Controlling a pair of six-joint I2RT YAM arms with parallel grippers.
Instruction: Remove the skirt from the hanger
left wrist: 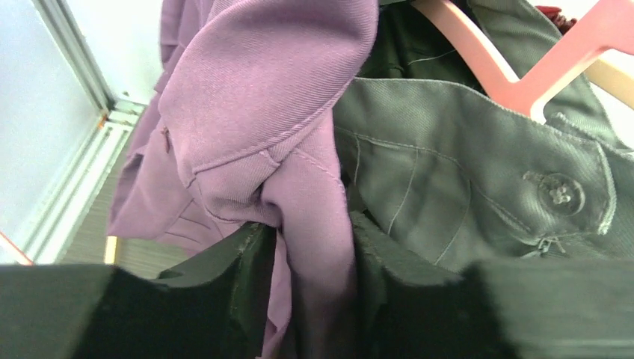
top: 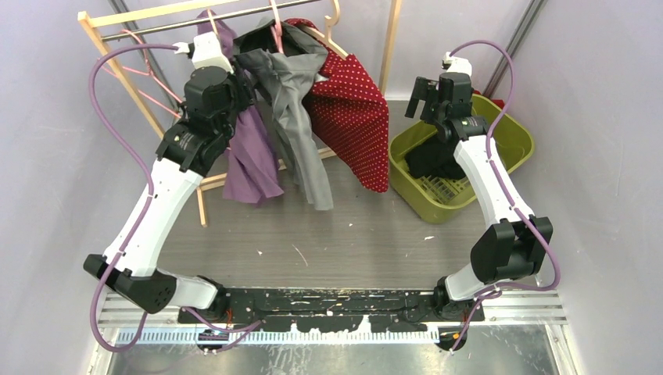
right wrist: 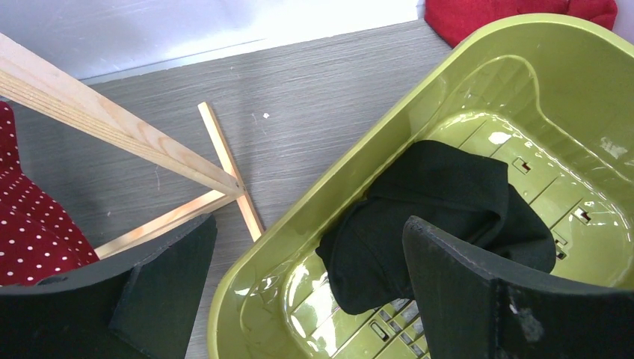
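A purple skirt (top: 256, 168) hangs at the left of the rack from a pale pink hanger (top: 213, 22), mostly hidden by the left arm. In the left wrist view the skirt (left wrist: 262, 97) folds over and runs down between the fingers of my left gripper. Those fingers stand part way apart, cloth filling the gap; whether they grip it I cannot tell. My right gripper (top: 422, 98) is open and empty over the green basket (right wrist: 351, 164).
Close beside the purple skirt hangs a grey garment (top: 293, 117) on a pink hanger (left wrist: 516, 82), then a red dotted skirt (top: 352, 117). Black cloth (right wrist: 441, 217) lies in the basket. The floor in front is clear.
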